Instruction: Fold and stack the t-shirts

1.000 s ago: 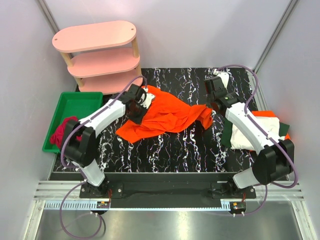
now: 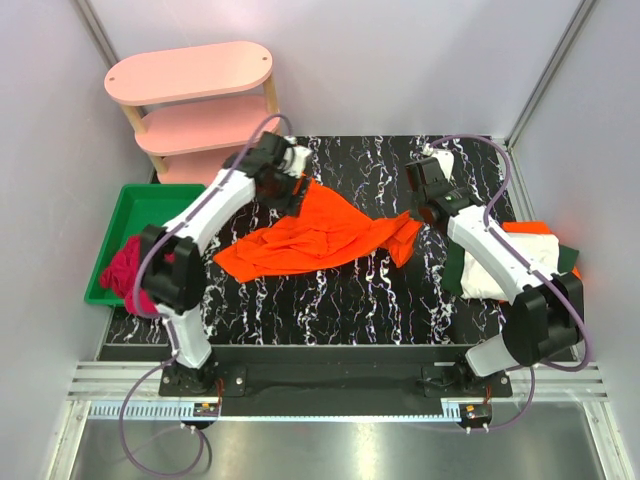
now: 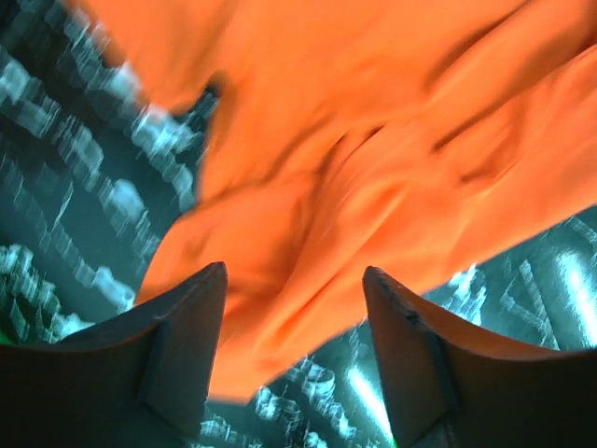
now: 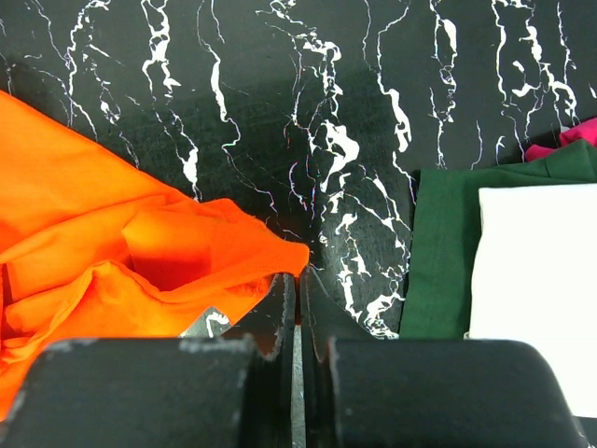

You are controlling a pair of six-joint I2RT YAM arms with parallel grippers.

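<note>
An orange shirt (image 2: 318,230) lies crumpled and stretched sideways across the middle of the black marbled table. Above its left part hangs my left gripper (image 2: 294,208), fingers apart; in the left wrist view the shirt (image 3: 373,205) and bare table show below, with nothing between the fingers. At the shirt's right end is my right gripper, shut on a corner of the orange cloth (image 4: 280,252). Folded shirts are stacked at the right, a white one (image 2: 490,265) on top of a dark green one (image 4: 443,233), with orange showing behind.
A green bin (image 2: 130,205) at the left holds a crumpled crimson cloth (image 2: 125,270). Behind it stands a pink shelf (image 2: 190,75). Bare table (image 2: 330,310) lies in front of the orange shirt.
The left gripper has swung to the right, and the shirt's left end now lies farther outward. The right arm has stayed put.
</note>
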